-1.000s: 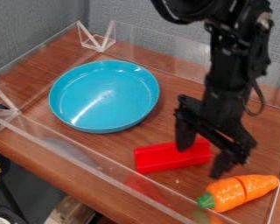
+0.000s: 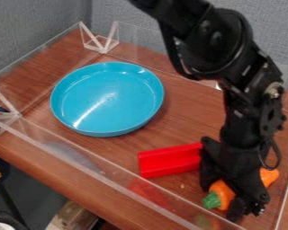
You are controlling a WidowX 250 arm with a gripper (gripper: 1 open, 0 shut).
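Observation:
My black gripper (image 2: 237,175) is lowered over an orange toy carrot (image 2: 222,193) with a green top, at the lower right of the table; the fingers surround it, and whether they grip it is hidden. A red block (image 2: 168,160) lies just left of the gripper. A blue plate (image 2: 105,99) sits at the upper left.
Clear plastic walls edge the wooden table (image 2: 171,121), with white brackets (image 2: 98,36) at the back left. The middle of the table between plate and gripper is clear.
My gripper has come down and forward from above the red block onto the carrot, which is now largely covered by it. The red block and plate stay put.

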